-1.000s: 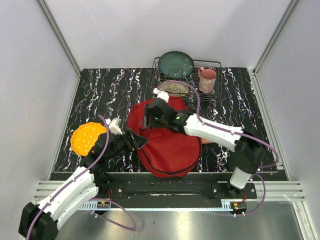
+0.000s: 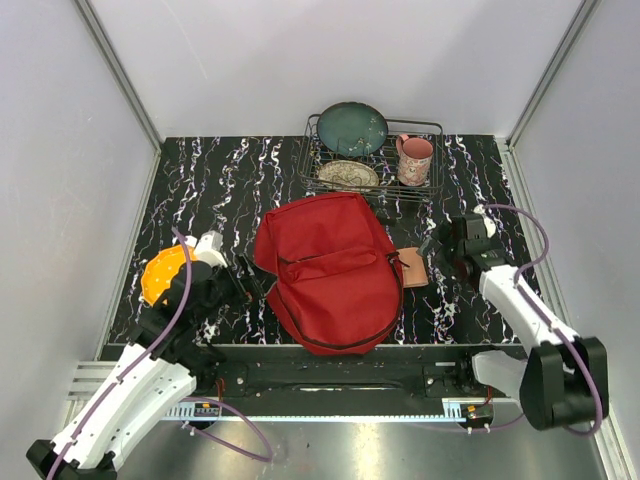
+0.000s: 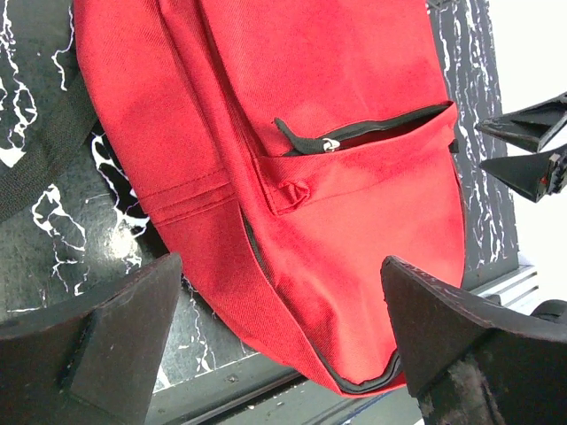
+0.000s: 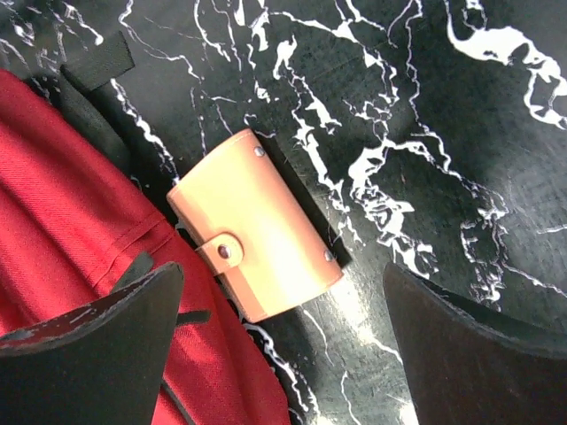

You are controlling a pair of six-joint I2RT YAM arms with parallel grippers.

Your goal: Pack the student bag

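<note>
A red backpack [image 2: 340, 290] lies flat in the middle of the black marbled table. Its front pocket [image 3: 354, 168] gapes a little at the zipper in the left wrist view. Left of the bag, my left gripper [image 2: 258, 280] stands open close to its edge, nothing between the fingers. A small tan snap-closed pouch or notebook [image 4: 252, 226] lies by the bag's right side. Just right of and above it hovers my right gripper [image 2: 436, 240], also open and empty, with the tan item between its spread fingers in the right wrist view.
A wire dish rack [image 2: 310, 165] at the back holds a green plate [image 2: 352, 129], a patterned plate [image 2: 348, 174] and a pink mug [image 2: 414, 162]. An orange dotted plate [image 2: 162, 272] lies at left, partly behind the left arm. The table's right side is fairly clear.
My right gripper has swung from above the backpack to the right, beside the tan item, uncovering the bag. The left gripper has drawn slightly left, away from the bag.
</note>
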